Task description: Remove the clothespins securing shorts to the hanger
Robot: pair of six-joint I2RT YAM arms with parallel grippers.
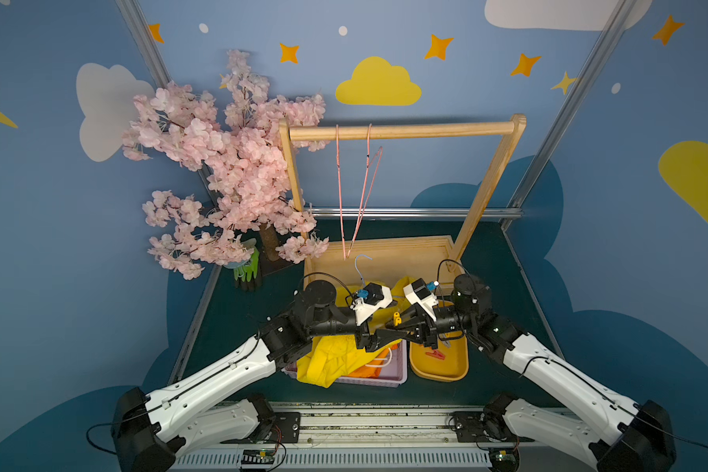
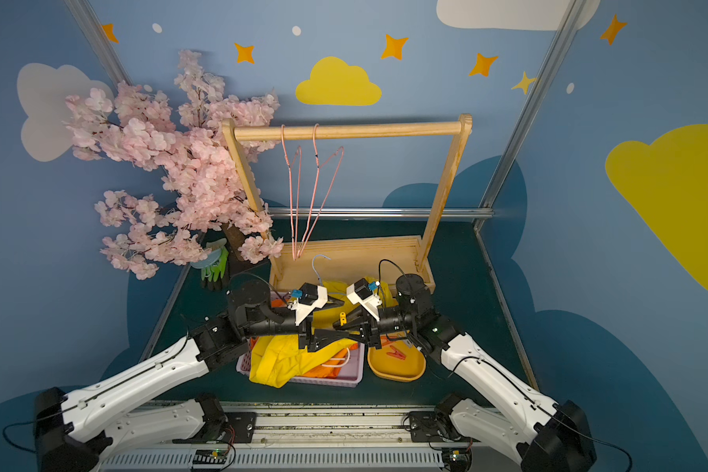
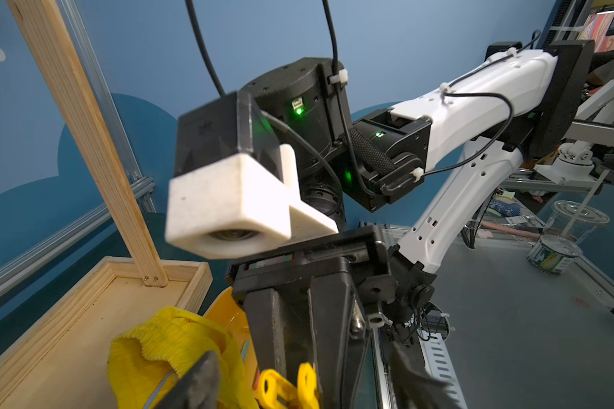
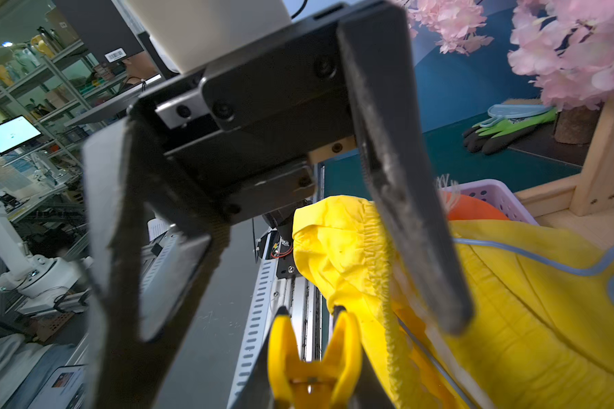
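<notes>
A yellow clothespin (image 1: pixel 397 318) (image 4: pixel 312 381) is pinched between the fingertips of my right gripper, which is shut on it. My left gripper stands apart-jawed around that clothespin, with one finger (image 3: pixel 201 383) on either side and not clamped on it. Both grippers meet above the yellow shorts (image 1: pixel 322 363), which lie heaped over the lilac basket (image 1: pixel 393 379). A blue hanger (image 4: pixel 566 267) lies on the shorts, its hook (image 1: pixel 359 267) pointing to the rack. Whether any pin still grips the shorts cannot be seen.
An orange-yellow bin (image 1: pixel 464 369) with a red clothespin (image 1: pixel 435 354) sits right of the basket. Behind stands the wooden rack (image 1: pixel 401 131) with pink hangers (image 1: pixel 340 188); blossom branches (image 1: pixel 244 157) crowd its left post. Orange cloth (image 1: pixel 367 369) shows in the basket.
</notes>
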